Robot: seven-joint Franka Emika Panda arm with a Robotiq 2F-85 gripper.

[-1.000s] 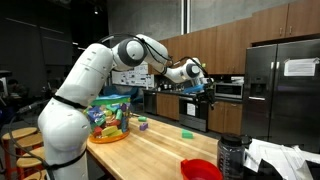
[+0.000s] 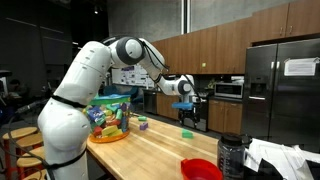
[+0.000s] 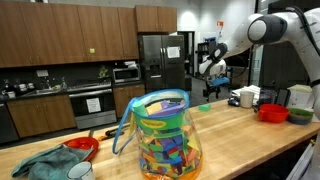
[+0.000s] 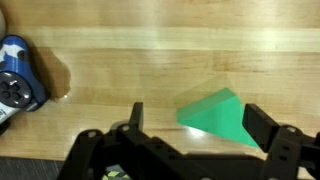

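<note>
A green block (image 4: pixel 222 114) lies on the wooden table, angled, in the wrist view. My gripper stands open above it. The block shows under and between the fingers, nearer the right one, and nothing is held. In exterior view 1 the same green block (image 2: pixel 187 134) sits on the table's far part, with the gripper (image 2: pixel 187 120) hanging over it. From exterior view 2 the green block (image 3: pixel 205 107) is small, below the arm. Whether the fingers are low enough to touch it cannot be told.
A blue-and-black object (image 4: pixel 18 75) lies left in the wrist view. A red bowl (image 2: pixel 200 169) and a dark canister (image 2: pixel 231 152) stand near the right edge. A basket of colourful things (image 2: pixel 105 122) is at the left. The table's middle is clear.
The arm has come down toward the table and a little left in exterior view 1, bringing the gripper over the green block. The block has not moved.
</note>
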